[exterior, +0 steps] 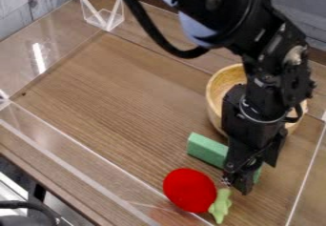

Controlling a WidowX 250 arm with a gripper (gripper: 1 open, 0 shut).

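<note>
My black gripper [242,165] is low over a green block [207,148] on the wooden table [102,106], covering the block's right part; its fingers are open, and whether they touch the block is unclear. Just in front lies a red round object [189,189] with a light green piece [219,206] at its right. A tan bowl [224,84] sits behind the gripper, partly hidden by it.
A clear wire-like holder [102,9] stands at the back left. The left and middle of the table are otherwise bare. A black cable shows at the lower left edge.
</note>
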